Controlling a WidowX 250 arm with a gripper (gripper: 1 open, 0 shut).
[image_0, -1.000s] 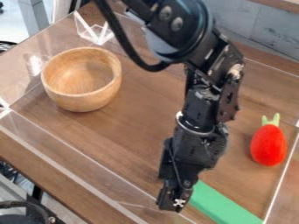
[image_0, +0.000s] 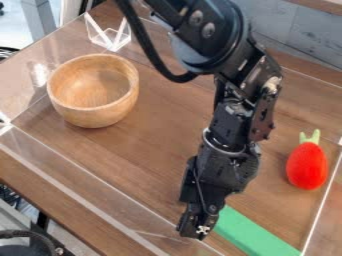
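My black gripper (image_0: 201, 218) is low over the wooden table, at the upper-left end of a green block (image_0: 257, 236). The gripper is open, though the space between its fingers is largely hidden, as is the near end of the block. A wooden bowl (image_0: 94, 90) sits at the upper left. A red toy vegetable with a green top (image_0: 306, 165), like a tomato or radish, lies to the right of the arm.
The wooden table (image_0: 120, 170) is clear between the bowl and the gripper. Clear dividers or tape run along its edges. A pale grey panel stands at the back right.
The arm has shifted very slightly at its upper part; the gripper and objects look almost unchanged.
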